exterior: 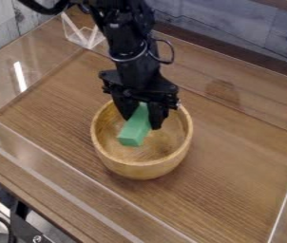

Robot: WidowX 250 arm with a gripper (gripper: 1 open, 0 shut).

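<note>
A black robot arm comes down from the top centre, and its gripper (137, 106) is over a round wooden bowl (159, 166). A mint-green block (133, 129) hangs below the gripper, which is shut on its upper end. The block is tilted and over the bowl's interior; whether it touches the bowl cannot be told.
The wooden table (235, 180) is clear to the left and right of the bowl. A grey wood-plank wall runs along the top right, a clear plastic object sits at the left edge, and dark cables lie at the lower left corner.
</note>
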